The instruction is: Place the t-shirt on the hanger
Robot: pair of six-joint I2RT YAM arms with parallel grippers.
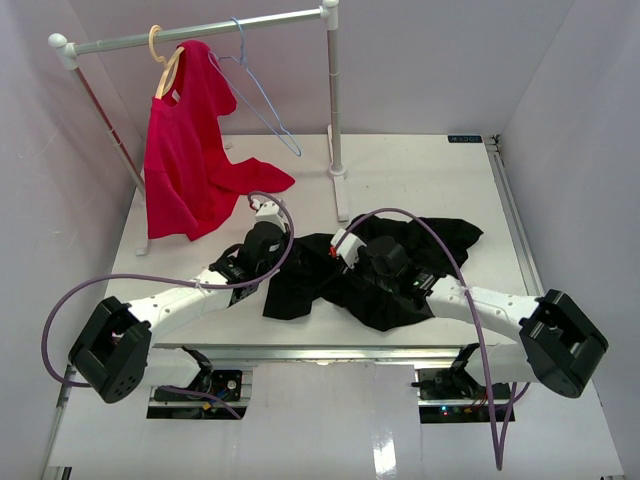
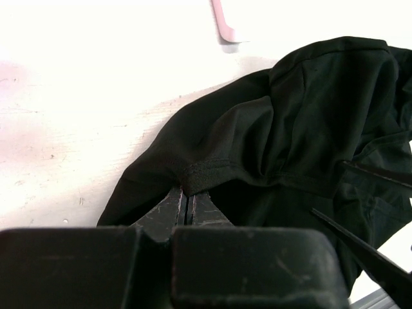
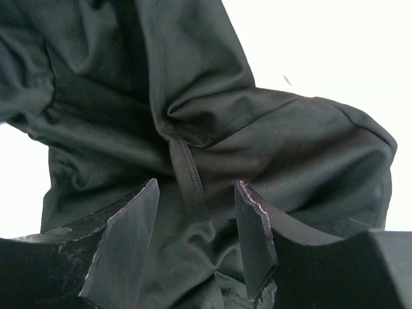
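A black T-shirt (image 1: 380, 305) lies crumpled across the middle and right of the table. My left gripper is shut on a hemmed part of it at the shirt's left. My right gripper hangs over the shirt's middle in the right wrist view, open, with a seamed fold between and below its fingers. In the top view a light blue hanger (image 1: 268, 105) hangs empty on the rail (image 1: 260, 22). Beside it a red T-shirt (image 1: 185, 150) hangs on a wooden hanger, its lower part resting on the table.
The rack's right post (image 1: 335, 110) and foot stand behind the black shirt. White table (image 1: 410, 170) shows clear at the back right and along the front left. Walls enclose both sides.
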